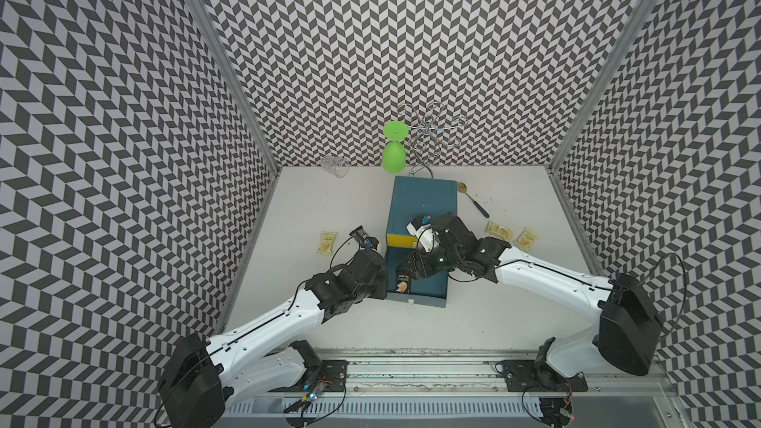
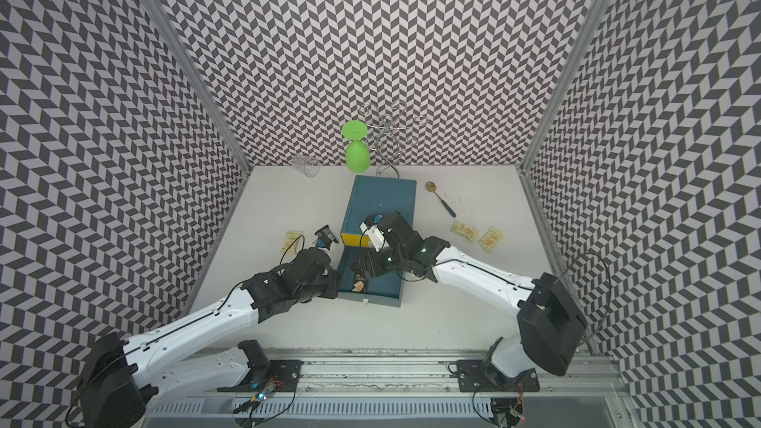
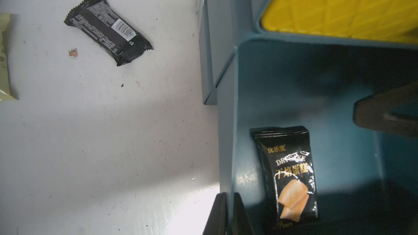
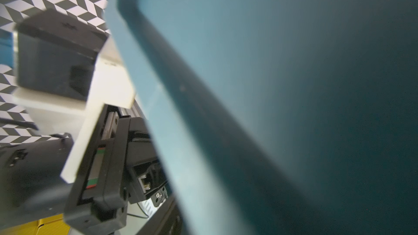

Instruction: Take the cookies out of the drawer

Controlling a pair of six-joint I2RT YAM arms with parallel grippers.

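In the left wrist view, a black cookie packet [image 3: 291,174] with gold lettering lies inside the pulled-out teal drawer [image 3: 300,82]. My left gripper is shut at the drawer's left wall, the wall running to its fingertips. My right gripper [image 1: 418,260] is over the drawer; a dark finger [image 3: 370,113] shows in the left wrist view, and whether it is open is unclear. The right wrist view is mostly blurred teal surface. The teal cabinet [image 1: 421,198] has a yellow front.
Another black packet [image 3: 108,28] lies left of the cabinet. Pale packets [image 1: 326,242] lie at left and right [image 1: 499,230]. A spoon [image 1: 475,202] lies right, a green object [image 1: 394,154] and glass at the back. The front table is clear.
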